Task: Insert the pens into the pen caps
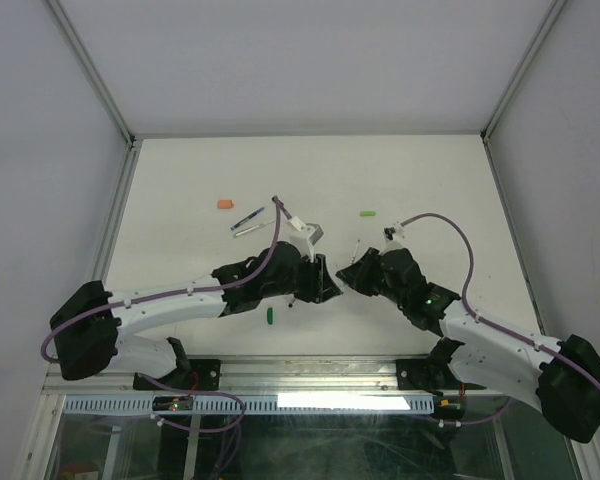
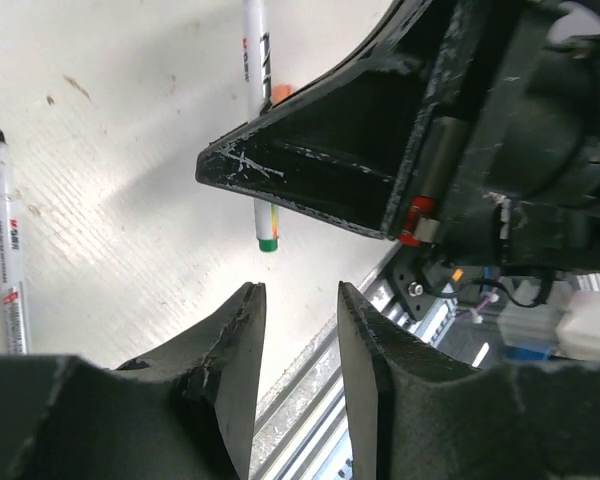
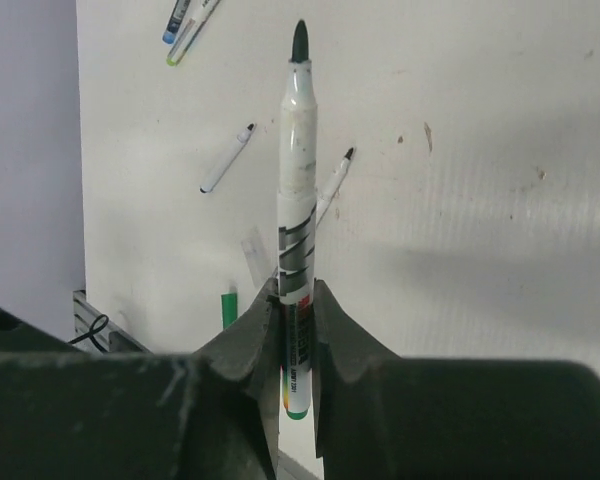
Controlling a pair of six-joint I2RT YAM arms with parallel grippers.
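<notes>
In the right wrist view my right gripper is shut on a white pen, its dark tip bare and pointing up the view. A green end of that pen shows below the right finger in the left wrist view. My left gripper stands open close by, nothing between its fingers, apart from the pen. Caps lie loose on the table: orange, black, light green and dark green. A blue-marked pen and a paler pen lie at the back left.
Two more uncapped white pens lie on the table beneath the right gripper. Both grippers are close together over the front middle, with little space between them. The back and right of the white table are largely clear.
</notes>
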